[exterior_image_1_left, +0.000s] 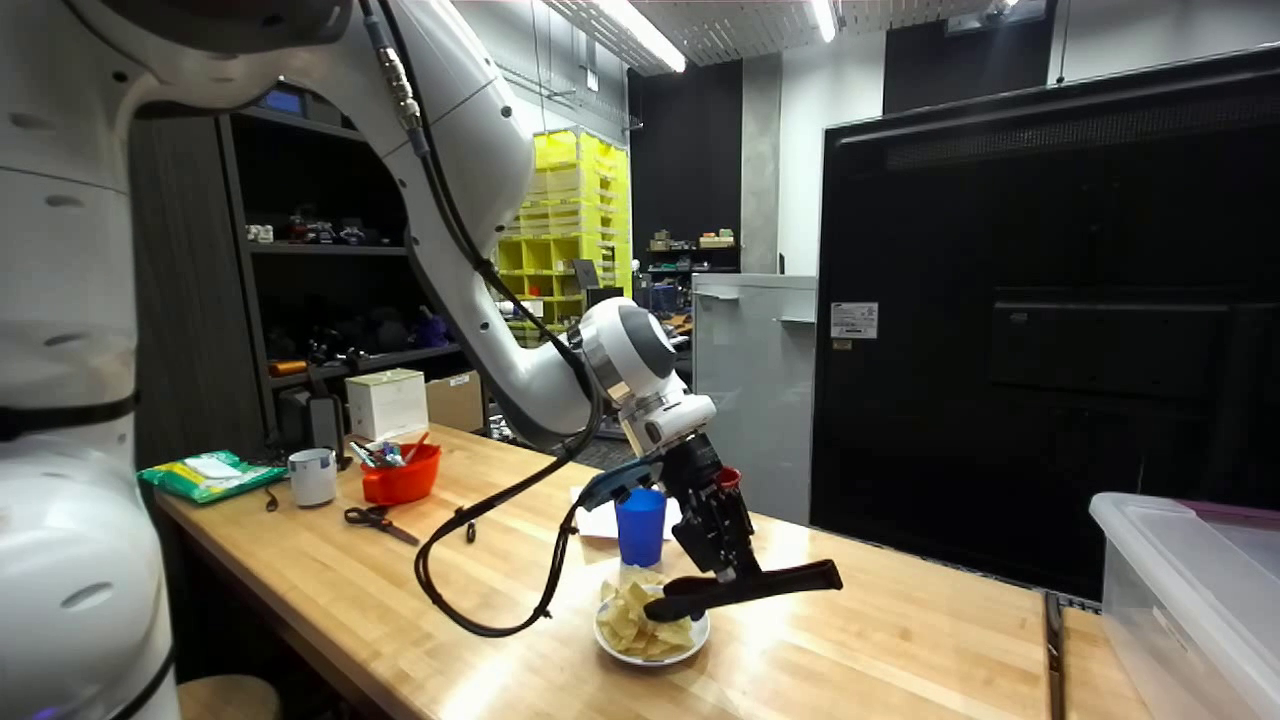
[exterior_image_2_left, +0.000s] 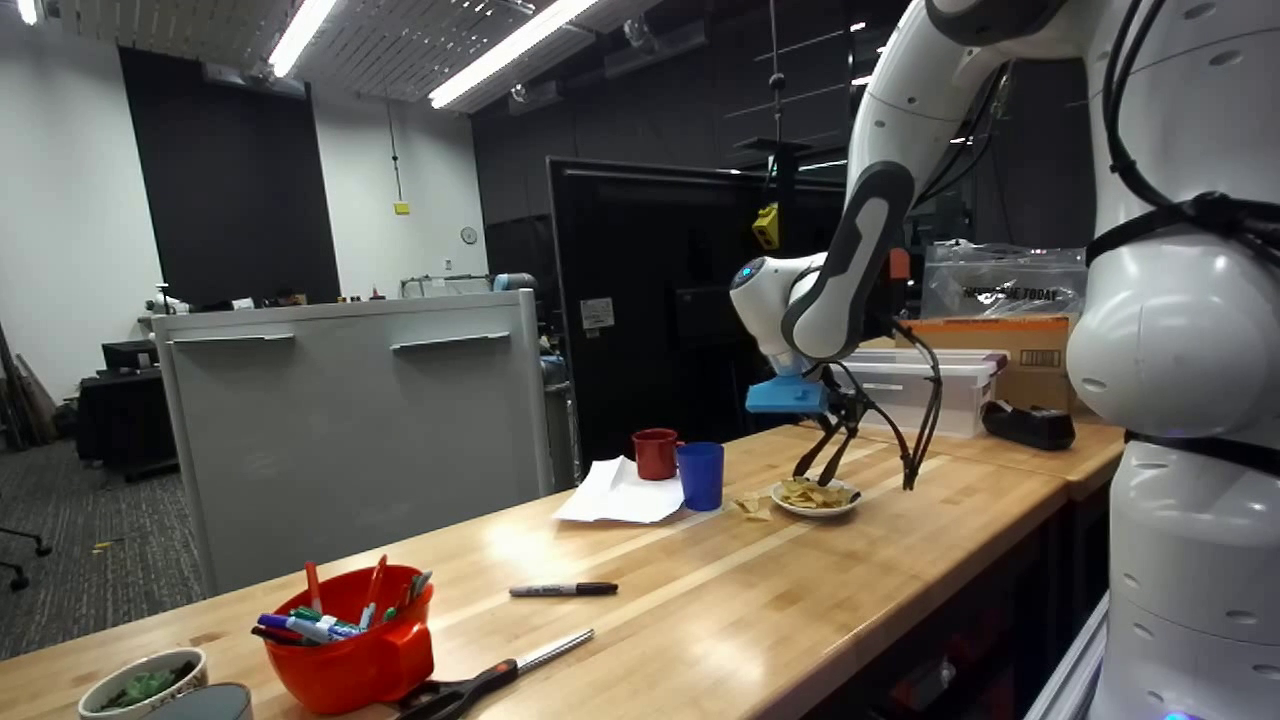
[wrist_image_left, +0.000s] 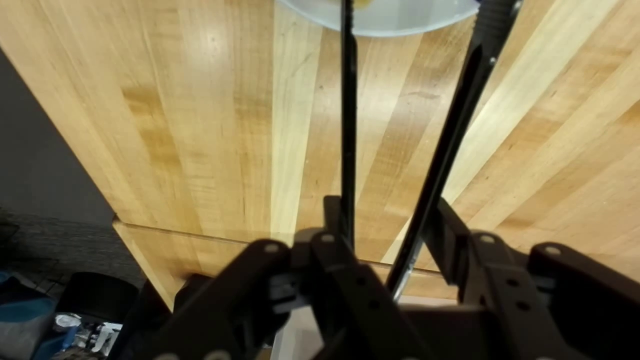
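Observation:
A white plate (exterior_image_1_left: 648, 658) heaped with yellow chips (exterior_image_1_left: 626, 622) stands on the wooden table. My gripper (exterior_image_1_left: 734, 569) is over the plate's far right side, its fingers partly apart around a pair of long black tongs (exterior_image_1_left: 786, 583). In the wrist view, the gripper's fingers (wrist_image_left: 331, 210) lie against the outsides of the two tong arms, which spread toward the plate (wrist_image_left: 396, 27). The tong tips (exterior_image_2_left: 828, 475) reach down to the chips in exterior view 2. Whether a chip is between them cannot be told. Some loose chips (exterior_image_2_left: 753, 506) lie beside the plate.
A blue cup (exterior_image_2_left: 701, 475), a red mug (exterior_image_2_left: 655, 454) and white paper (exterior_image_2_left: 612, 494) are close to the plate. Farther along are a marker (exterior_image_2_left: 561, 589), scissors (exterior_image_2_left: 480, 686) and a red pen holder (exterior_image_2_left: 348, 674). A clear bin (exterior_image_1_left: 1182, 588) stands at the table's other end.

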